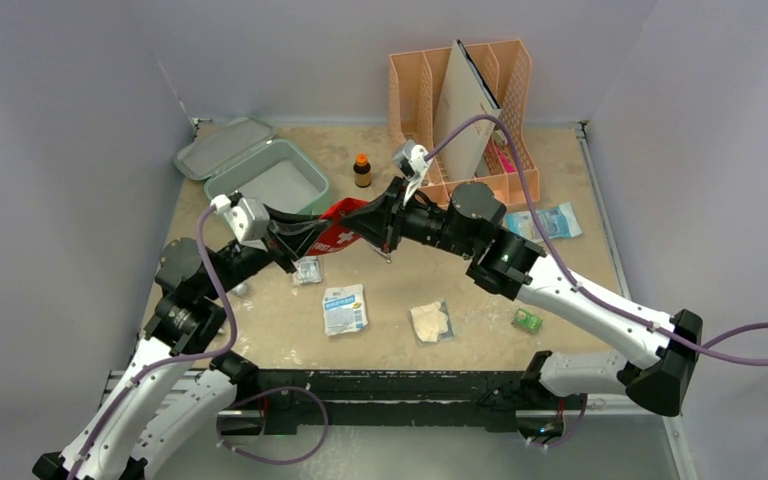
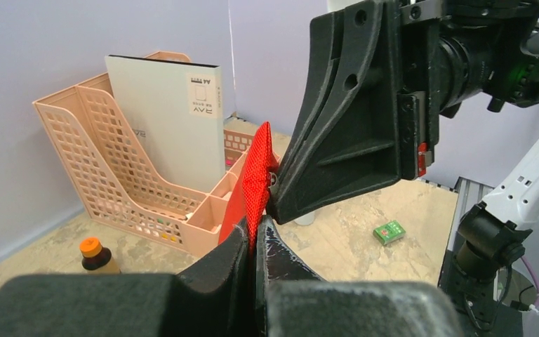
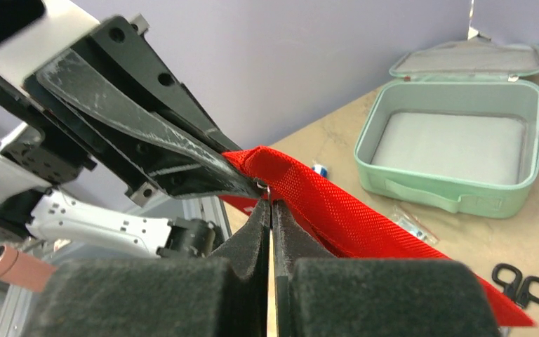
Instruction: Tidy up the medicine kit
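A red first-aid pouch [image 1: 332, 240] with white lettering hangs above the table between my two grippers. My left gripper is shut on its edge, and the fabric rises from between the fingers. From the other side, my right gripper is closed at the pouch's corner on the small metal zipper pull [image 3: 261, 184], mostly hidden by the fingertips. Behind them, the green box [image 1: 278, 178] stands with its lid [image 1: 225, 146] folded back; its visible inside looks empty. An orange-capped brown bottle [image 1: 362, 172] stands to the right of the box.
A peach file rack [image 1: 412, 95] with a white folder is at the back. On the table lie a white packet [image 1: 345, 310], a gauze bag [image 1: 429, 322], a small green box [image 1: 527, 320] and a blue packet [image 1: 558, 221]. Black scissors [image 3: 523, 286] lie below the pouch.
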